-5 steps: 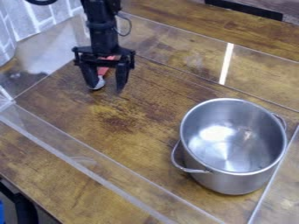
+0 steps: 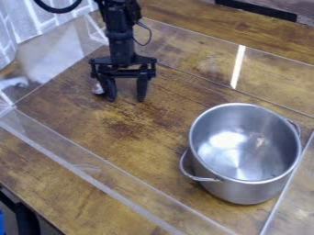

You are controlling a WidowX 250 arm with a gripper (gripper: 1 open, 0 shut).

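My black gripper (image 2: 123,84) hangs at the upper left of the camera view, low over the wooden table. A small silvery object (image 2: 97,87) sits at its left finger, partly hidden by the gripper. I cannot tell whether the fingers are open or shut on anything. A large steel pot (image 2: 240,147) with wire handles stands at the lower right.
The wooden table (image 2: 135,151) is clear in the middle and at the lower left. Transparent walls or panels run along the left and right sides.
The gripper has shifted slightly to the right and now sits beside the silvery object. A red patch seen behind the gripper a second ago is no longer visible. The pot has not moved.
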